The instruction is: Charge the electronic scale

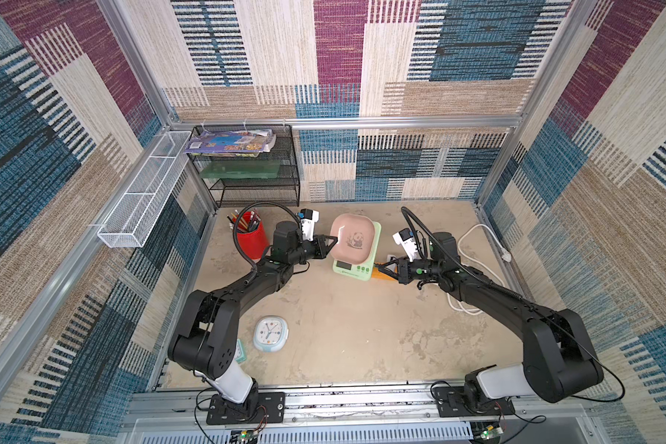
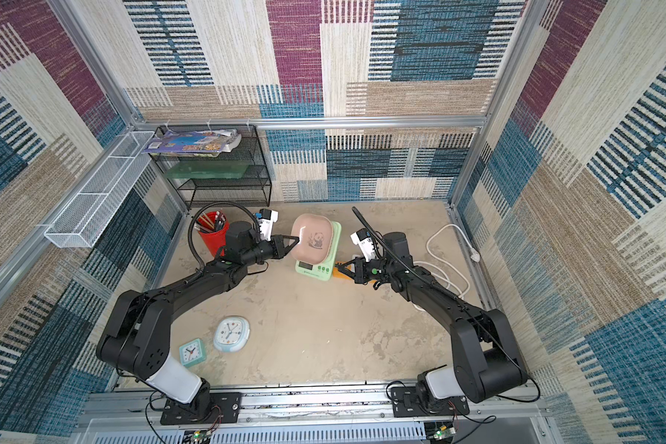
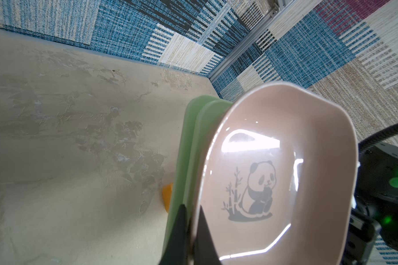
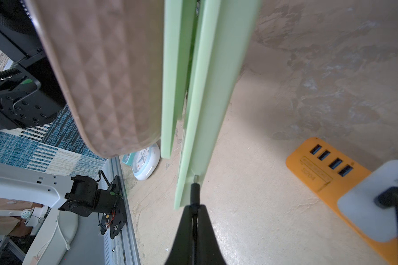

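The mint-green electronic scale (image 1: 344, 272) bears a pink panda tray (image 1: 351, 236) and lies between my two grippers. In the right wrist view, the scale (image 4: 201, 119) appears raised off the table and tilted. My left gripper is shut with its fingers astride the tray's near rim (image 3: 203, 176). My right gripper is shut, its tips against the lower corner of the scale's base; whether it pinches that edge cannot be told. An orange power strip (image 4: 311, 172) lies beside the scale, holding a white adapter (image 4: 375, 207) with a black cable.
A red pen cup (image 1: 253, 242) stands behind my left arm, near a black wire rack (image 1: 296, 181). Two clocks, one round (image 2: 231, 333) and one square (image 2: 191, 352), lie at front left. A white cord (image 2: 451, 259) curls at right. The table's front middle is clear.
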